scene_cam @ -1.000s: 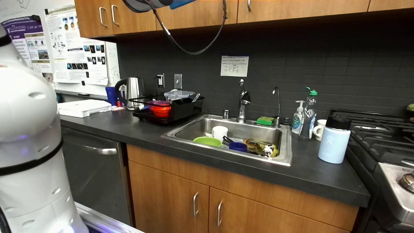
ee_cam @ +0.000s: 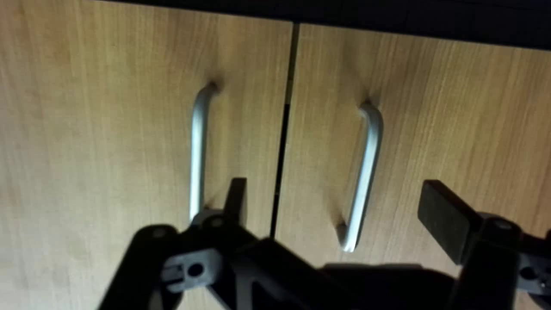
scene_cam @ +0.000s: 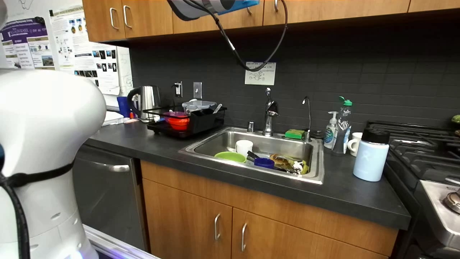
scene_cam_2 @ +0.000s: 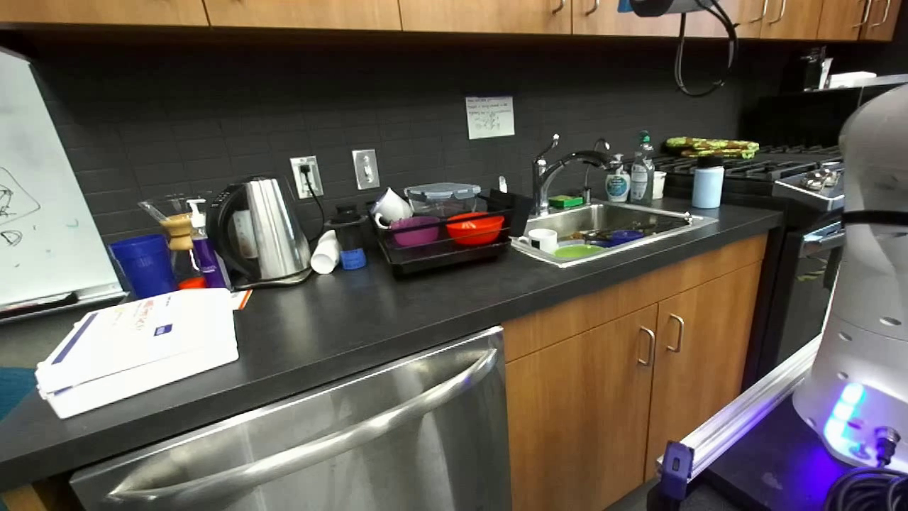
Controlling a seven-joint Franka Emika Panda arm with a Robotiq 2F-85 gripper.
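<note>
My gripper stands open in the wrist view, its dark left finger (ee_cam: 235,200) and right finger (ee_cam: 448,219) wide apart with nothing held. Beyond the fingers are two closed wooden cabinet doors with a narrow dark gap between them. The right door's metal handle (ee_cam: 365,173) lies, in the image, between the two fingers, apart from both. Part of the left door's handle (ee_cam: 197,150) is hidden behind the left finger's linkage. In both exterior views only a piece of the arm shows at the top edge by the upper cabinets; the gripper itself is out of sight there.
Below the upper cabinets, the sink (scene_cam: 317,166) holds a white mug, a green bowl and other dishes. A dish rack (scene_cam_2: 447,260), kettle (scene_cam_2: 277,230) and light-blue bottle (scene_cam: 371,159) stand on the counter. Free air lies between counter and cabinets.
The arm's upper part and its hanging cable have shifted right along the upper cabinets in exterior view 1. At the left, the white arm segment has swung too, now covering the papers on the counter.
</note>
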